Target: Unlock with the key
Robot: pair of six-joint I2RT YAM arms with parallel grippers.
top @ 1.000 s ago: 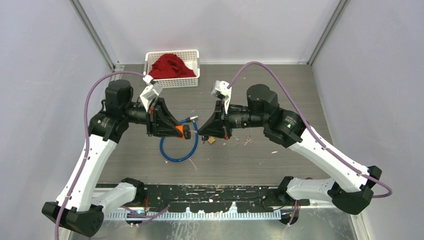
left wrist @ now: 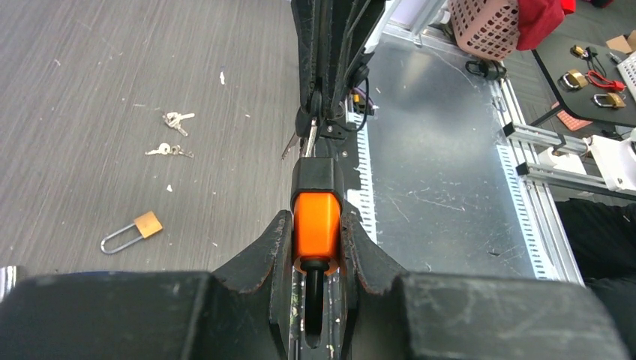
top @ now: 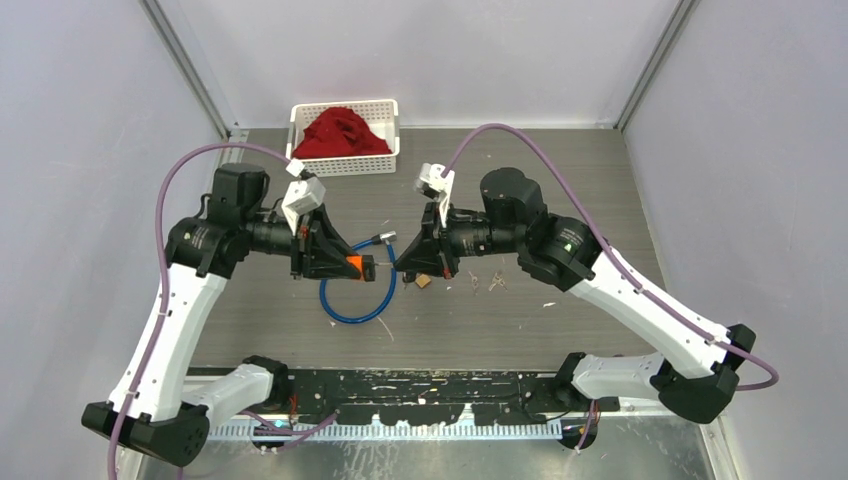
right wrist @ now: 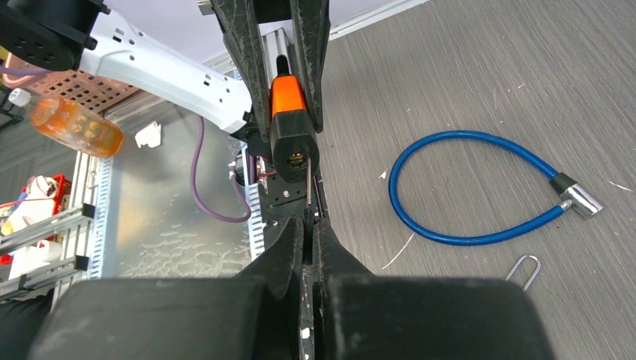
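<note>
My left gripper (top: 352, 266) is shut on an orange-and-black lock (left wrist: 316, 225), whose keyhole end faces my right gripper (top: 398, 264). My right gripper is shut on a thin metal key (right wrist: 308, 191), held horizontally. In the right wrist view the key points at the lock's dark end, close to the keyhole; whether it touches or sits inside I cannot tell.
A blue cable lock (right wrist: 463, 133) and a brass padlock (left wrist: 147, 225) lie on the table, with loose keys (left wrist: 177, 123). A white basket (top: 343, 166) with red cloth (top: 335, 132) stands at the back.
Both arms have shifted slightly to the left in the top view, with the lock and key still between them.
</note>
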